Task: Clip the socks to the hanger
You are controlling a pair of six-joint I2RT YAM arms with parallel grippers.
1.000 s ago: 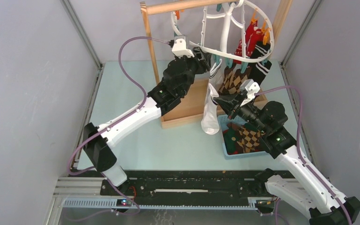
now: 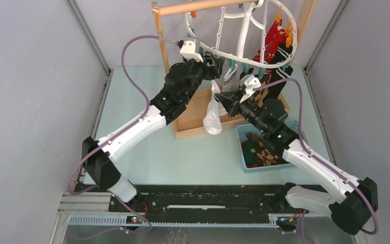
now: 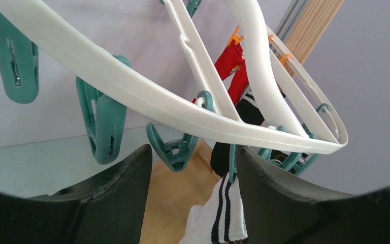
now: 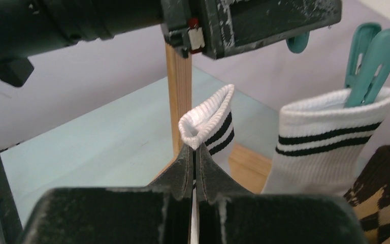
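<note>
A white sock with black stripes [image 4: 218, 132] has its cuff pinched in my right gripper, which is shut on it; in the top view the sock [image 2: 213, 121] dangles beneath the white hanger [image 2: 241, 35]. My left gripper is at the hanger's front rim, fingers apart. A green clip [image 3: 176, 152] hangs between those fingers, which do not visibly squeeze it. Just right of it, another striped white sock [image 4: 315, 165] hangs from a green clip [image 4: 376, 66]. The held sock's cuff sits below the left gripper's black finger [image 4: 279, 23], apart from the clips.
Red socks [image 2: 274, 40] and dark socks hang on the hanger's right side. A blue basket [image 2: 248, 170] with more socks stands front right. The wooden stand [image 2: 198, 133] frames the hanger; the table [image 2: 137, 168] at left is clear.
My right gripper has moved left and upward in the top view, carrying the sock closer to the left gripper. The left gripper has shifted slightly left along the hanger's front rim.
</note>
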